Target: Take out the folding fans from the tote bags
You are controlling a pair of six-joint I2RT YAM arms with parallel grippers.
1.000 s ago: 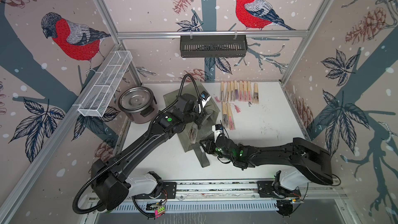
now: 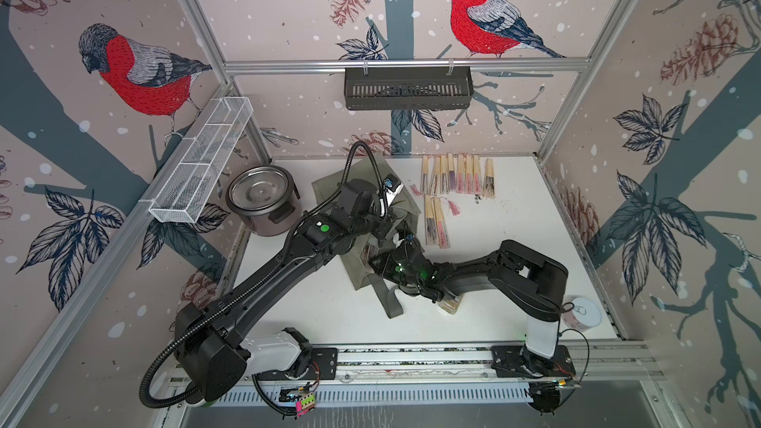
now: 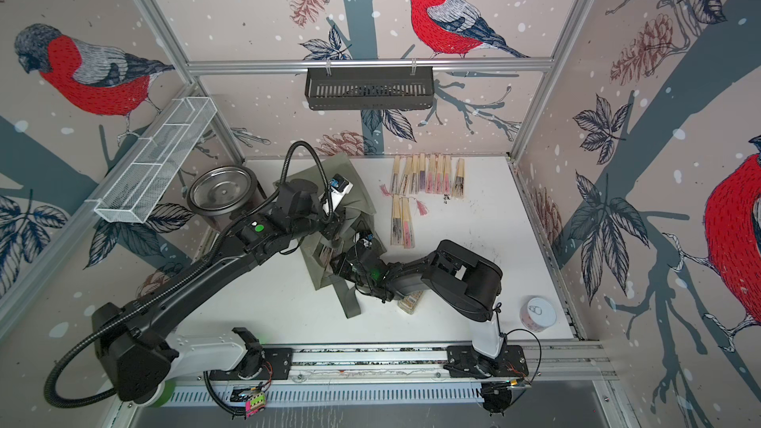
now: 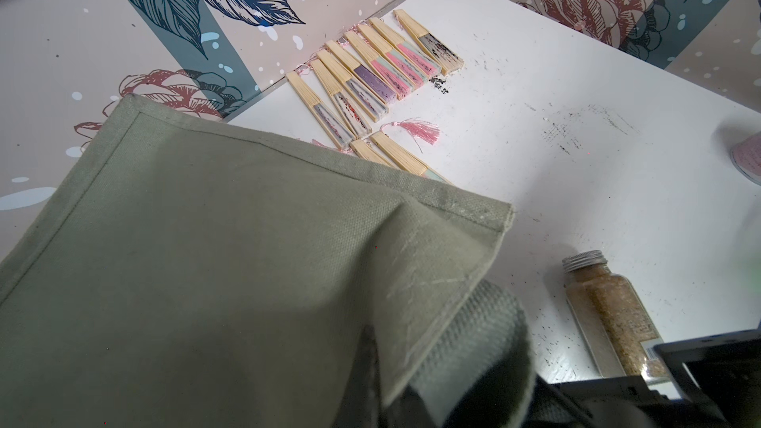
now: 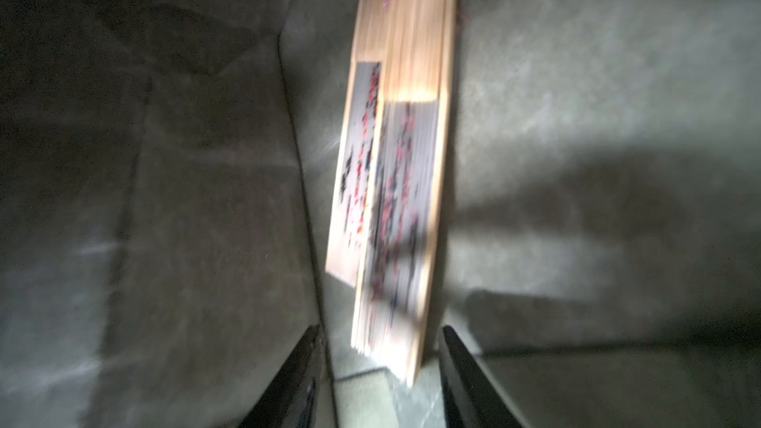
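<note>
An olive tote bag (image 2: 333, 190) lies on the table's left half. My left gripper is shut on the bag's fabric, which rises from between its fingers in the left wrist view. My right gripper is open over the bag's dark interior, where two folding fans (image 5: 404, 150) with tassels and printed paper lie side by side, their lower ends just above and between the fingers. More fans (image 3: 420, 174) lie in rows on the table, right of the bag.
A lidded steel pot (image 2: 261, 194) stands at the left. A spice jar (image 4: 614, 317) lies in front of the right arm, and a can (image 3: 538, 313) stands at the front right. The table's right middle is clear. A basket (image 2: 408, 87) hangs on the back rail.
The right arm has moved left, its gripper going further into the bag toward the fans. The left arm has stayed still.
</note>
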